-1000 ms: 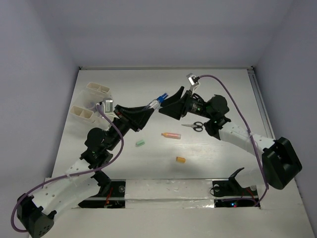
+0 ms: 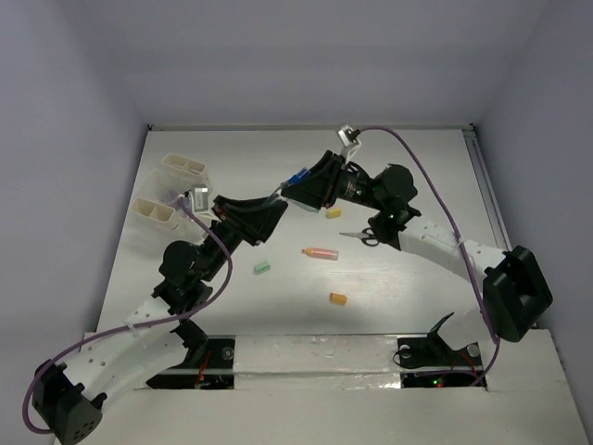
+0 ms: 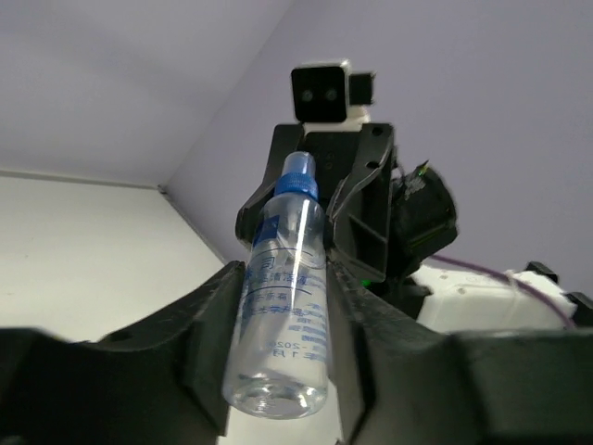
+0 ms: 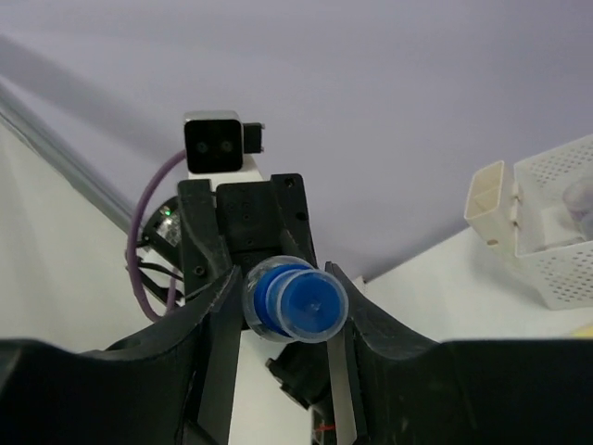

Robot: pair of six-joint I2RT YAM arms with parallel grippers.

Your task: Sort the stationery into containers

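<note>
A clear bottle with a blue cap point(image 3: 280, 306) is held in midair between my two grippers, over the table's centre. My left gripper point(image 2: 273, 204) is at its base end; my right gripper point(image 2: 296, 193) surrounds the cap end, which faces the right wrist camera point(image 4: 306, 301). How far either finger is closed is unclear. On the table lie a pink-orange tube point(image 2: 321, 254), scissors point(image 2: 358, 235), a green piece point(image 2: 262, 267), an orange piece point(image 2: 338, 298) and a yellow piece point(image 2: 334, 212).
White perforated containers with beige compartments point(image 2: 154, 211) stand at the table's left point(image 4: 556, 271). The front centre of the white table is mostly clear. Grey walls border the back and sides.
My right gripper has moved left and up onto the bottle's cap end, with its arm shifting along. My left gripper has stayed nearly still.
</note>
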